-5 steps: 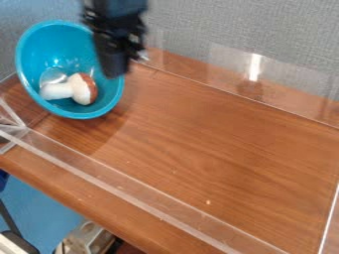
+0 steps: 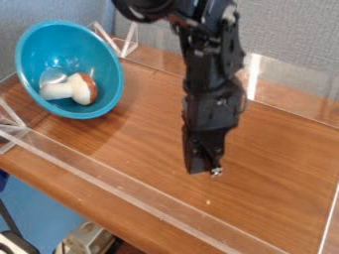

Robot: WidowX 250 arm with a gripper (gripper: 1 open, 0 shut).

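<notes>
A turquoise bowl (image 2: 106, 99) stands at the upper left, holding a white mushroom-like object (image 2: 73, 87) with a reddish-brown part and something pale beside it. My black gripper (image 2: 205, 169) points down over the bare middle of the wooden table, to the right of the bowl and apart from it. It looks shut, with nothing visible between its fingers.
The wooden table (image 2: 265, 198) is clear around the gripper. Clear strips and white brackets run along its edges, a grey wall stands behind, and a blue surface with metal hardware lies below the left edge.
The arm has swung from above the bowl to the right and down over the middle of the table. The bowl and its contents stay where they were.
</notes>
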